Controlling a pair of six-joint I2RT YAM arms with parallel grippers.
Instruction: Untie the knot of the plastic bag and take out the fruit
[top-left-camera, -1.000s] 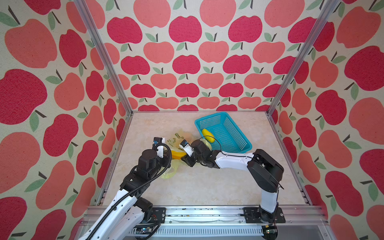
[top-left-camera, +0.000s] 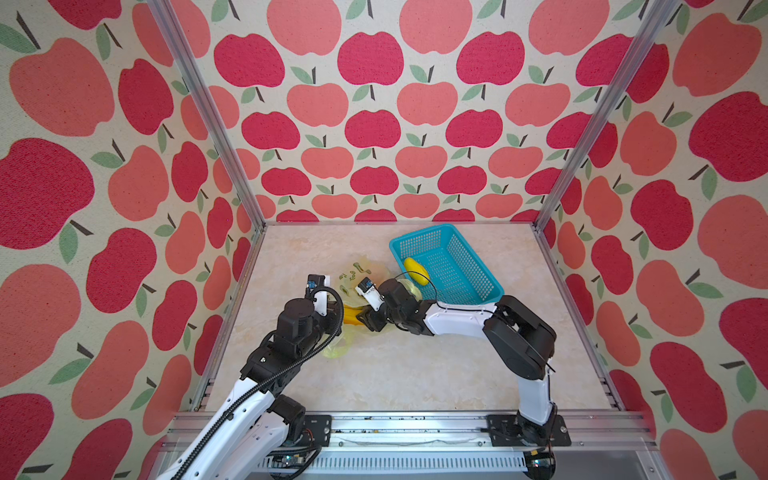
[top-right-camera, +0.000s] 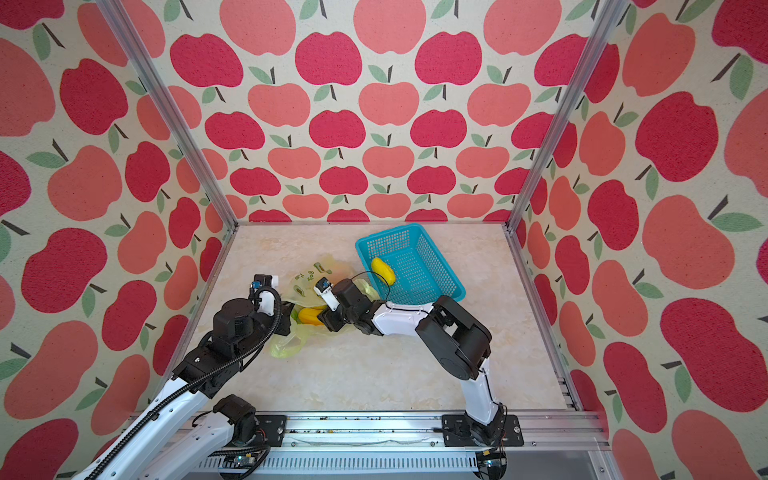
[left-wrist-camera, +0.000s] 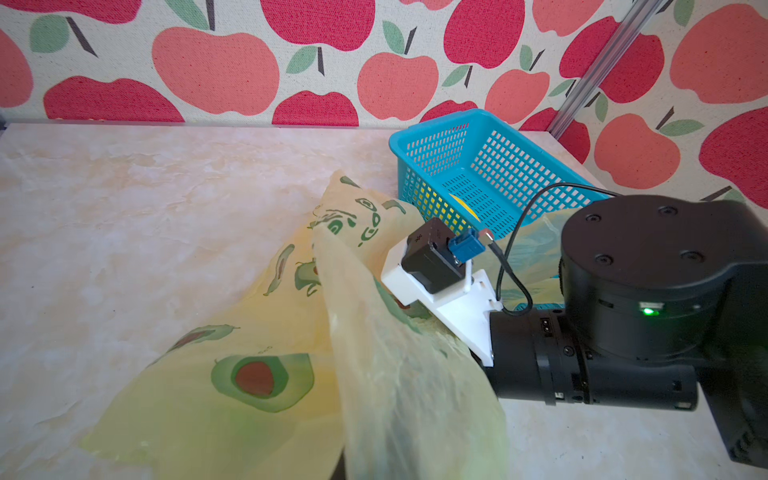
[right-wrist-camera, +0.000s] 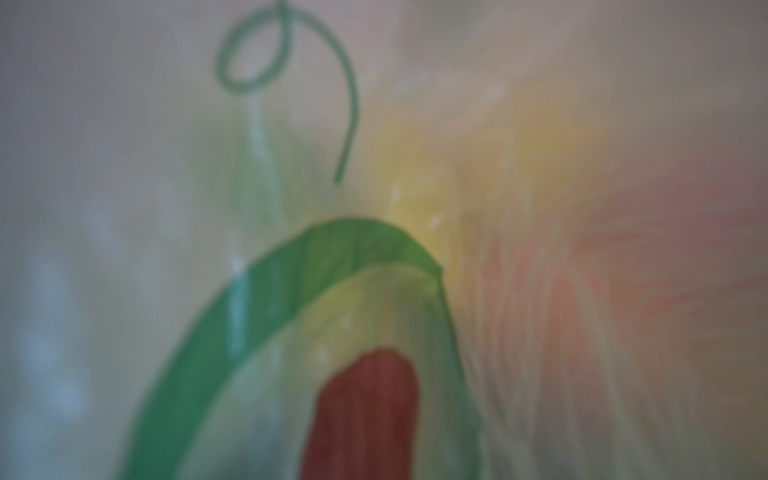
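The pale yellow avocado-print bag (left-wrist-camera: 264, 336) lies crumpled on the table, with yellow fruit (top-right-camera: 310, 316) showing between my grippers in the top views. My left gripper (top-left-camera: 332, 320) is at the bag's left part; in the left wrist view bag plastic rises close to the camera and hides its fingers. My right gripper (top-left-camera: 370, 318) reaches into the bag beside the fruit, its fingertips obscured. The right wrist view is filled with blurred translucent plastic (right-wrist-camera: 368, 240), showing yellow and pink behind it.
A blue basket (top-left-camera: 472, 268) stands at the back right, holding a yellow fruit (top-left-camera: 415, 270). The table (top-right-camera: 360, 376) is bare in front and at the far left. Patterned walls enclose the workspace.
My right gripper and arm have shifted slightly left, towards the left gripper, over the last second. My left arm looks unmoved.
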